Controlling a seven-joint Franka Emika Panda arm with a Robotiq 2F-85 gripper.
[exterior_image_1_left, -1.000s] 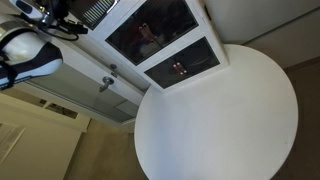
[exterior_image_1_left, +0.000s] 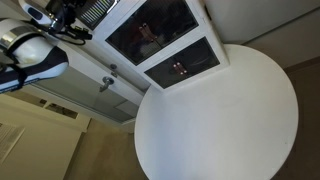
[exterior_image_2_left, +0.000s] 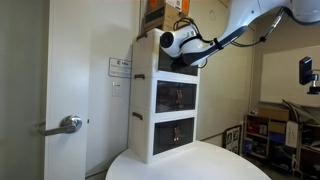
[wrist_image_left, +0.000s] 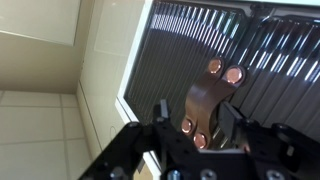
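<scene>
The white cabinet (exterior_image_2_left: 143, 112) stands upright on the round table, with dark ribbed door panels stacked one above another. In the wrist view, a brown leather pull handle (wrist_image_left: 206, 100) with copper-coloured rivets is fixed to a dark ribbed panel (wrist_image_left: 165, 62). My gripper is partly open, its black fingertips on either side of the handle's lower part in that view; whether they touch it is unclear. From the side, the arm reaches in to the topmost door (exterior_image_2_left: 178, 68), where the fingers are too small to make out.
The white round table (exterior_image_1_left: 220, 120) is bare in front of the cabinet. Two lower doors, a middle panel (exterior_image_2_left: 175, 96) and a bottom panel (exterior_image_2_left: 172, 134), look shut. A cardboard box (exterior_image_2_left: 163, 15) sits on top. To the left is a door with a metal handle (exterior_image_2_left: 70, 124).
The arm has shifted slightly at the upper left of exterior view 1. The cabinet and table look the same as before.
</scene>
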